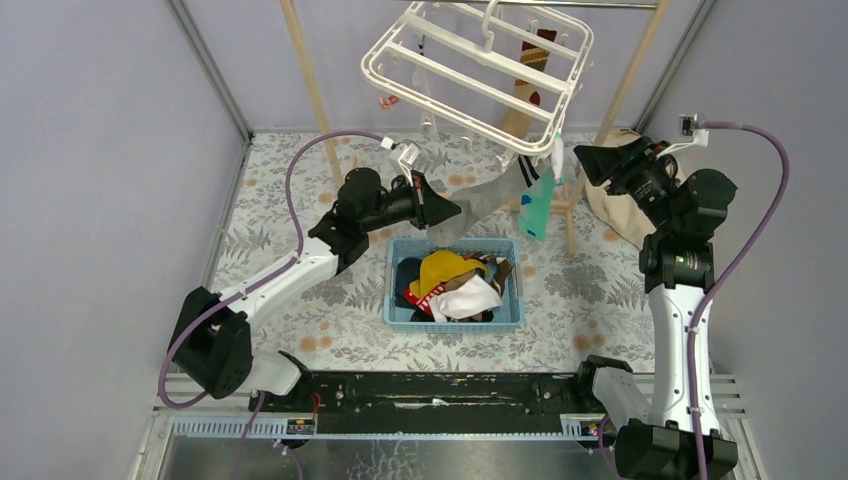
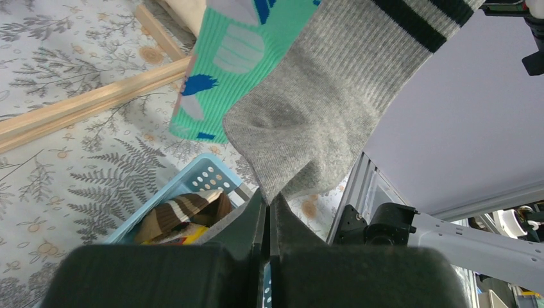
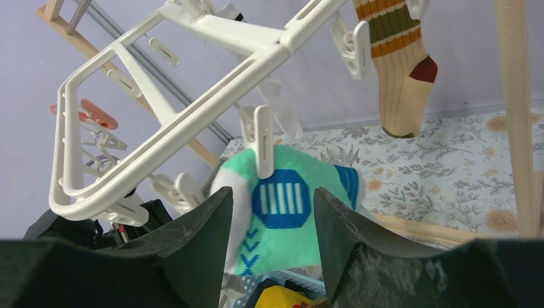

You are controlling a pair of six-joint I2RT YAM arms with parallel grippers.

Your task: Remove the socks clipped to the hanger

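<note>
The white clip hanger [image 1: 478,70] hangs tilted from the metal rail. In the left wrist view, my left gripper is shut on the toe end of a grey sock [image 2: 308,109] with black stripes, which stretches up toward the hanger. A green patterned sock hangs beside it; in the right wrist view the green sock [image 3: 308,205] dangles under a clip. My right gripper stands open right of the hanger, nothing visible between its fingers. A striped brown and tan sock [image 3: 404,77] hangs farther back.
Below stands a blue basket [image 1: 398,325] holding several socks, among them a yellow one [image 1: 440,268] and a white one [image 1: 465,298]. Wooden stand legs [image 1: 310,75] rise on both sides. A beige cloth [image 1: 625,215] lies at the back right.
</note>
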